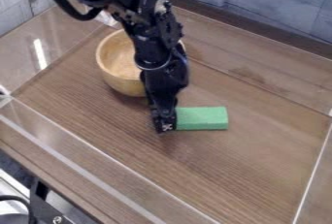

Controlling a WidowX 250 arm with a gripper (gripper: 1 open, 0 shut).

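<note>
My black gripper [166, 121] is low over the wooden table at the centre, its fingertips down at the left end of a green block [205, 117], which lies flat. The gripper is open; whether a finger touches the block is hard to tell. Behind the arm, a tan round bowl [116, 63] stands on the table, partly hidden by it.
The wooden table [247, 170] is clear to the right and front. A panelled wall [285, 19] runs along the back. Cables and dark fittings lie beyond the table's lower left edge.
</note>
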